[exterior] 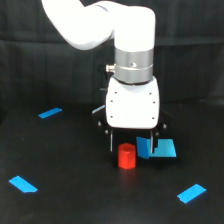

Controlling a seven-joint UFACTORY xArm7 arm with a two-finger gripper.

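My white gripper (131, 148) points down over the dark table. Its dark fingers stand wide apart near the two ends of the hand, so it looks open, though they are hard to make out against the background. Below the hand, left of its middle, is a small red block (127, 157). To the right of it a blue object (144, 147) stands at the left side of a light blue square (163, 148). Part of the blue object may be hidden behind the hand. Whether the fingers are level with the red block in depth, I cannot tell.
Light blue strips mark the dark table at the back left (50, 113), front left (22, 184) and front right (191, 193). Open table surface lies in front of the red block and to both sides.
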